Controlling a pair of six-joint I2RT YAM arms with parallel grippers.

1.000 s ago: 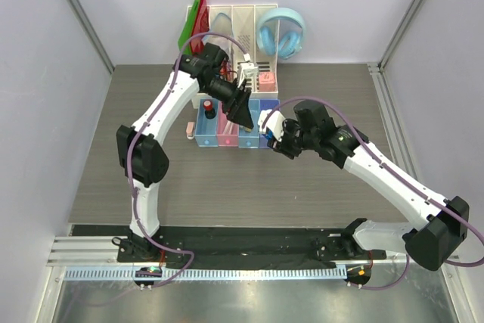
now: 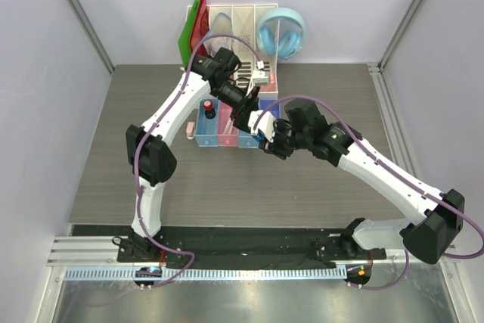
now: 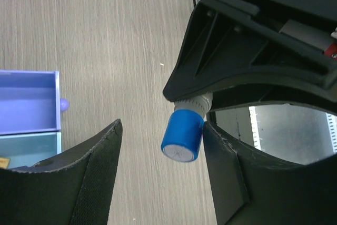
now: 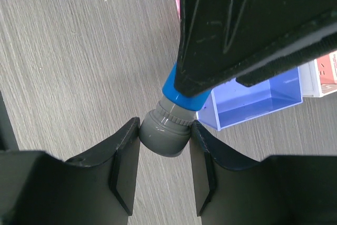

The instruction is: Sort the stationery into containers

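Observation:
A small tube with a blue body and grey ribbed end [image 4: 164, 134] is held by my right gripper, its fingers shut on the grey end in the right wrist view. My left gripper is part open around the blue end; whether both fingers touch it cannot be told. The two grippers meet over the front right of the coloured container row [image 2: 208, 139]. The purple compartment [image 4: 263, 107] lies just behind the tube, beside a light blue one [image 3: 29, 149].
A white organiser [image 2: 243, 20] holds headphones [image 2: 283, 32] and green and red items at the back. A red-capped bottle [image 2: 209, 109] stands in the left compartment, with a pink item [image 2: 190, 129] outside. The front and sides of the table are clear.
My left arm has moved right toward the other gripper. The right arm has shifted slightly left, bringing the two grippers together.

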